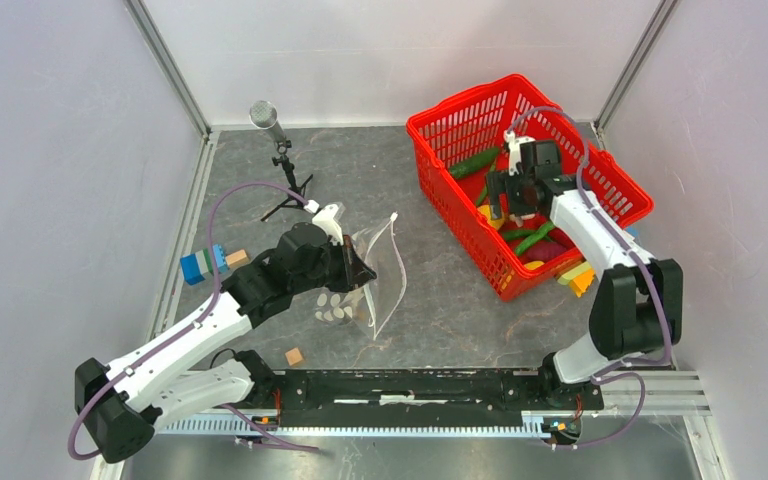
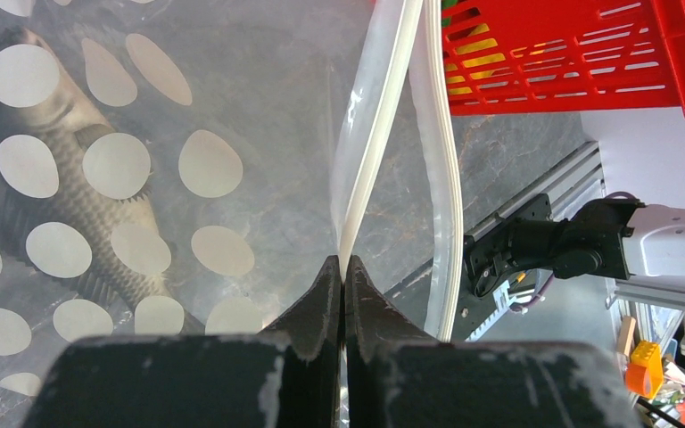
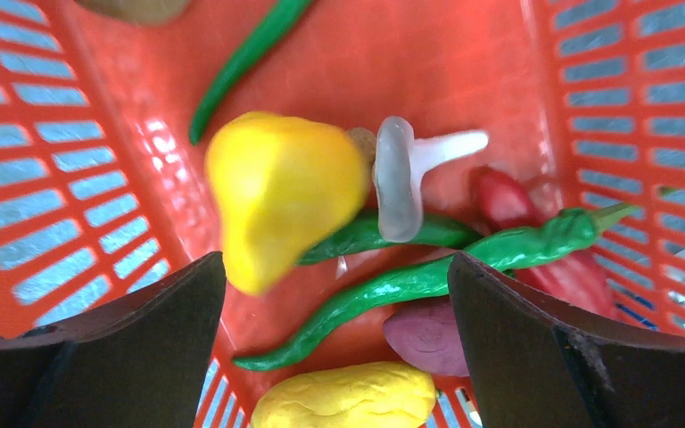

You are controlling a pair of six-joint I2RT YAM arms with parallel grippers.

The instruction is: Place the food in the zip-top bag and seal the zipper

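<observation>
My left gripper is shut on one lip of the clear zip top bag. In the left wrist view, the bag's two zipper strips stand apart above the fingers. A fish picture and pale ovals are printed on it. My right gripper is open inside the red basket, its fingers wide apart. A blurred yellow food piece is in front of them, beside a pale mushroom-like piece. Green peppers, a purple piece and another yellow piece lie below.
The red basket fills the back right, its slatted walls close around my right gripper. A microphone on a stand is at the back left. Coloured blocks lie to the left. Bare table separates bag and basket.
</observation>
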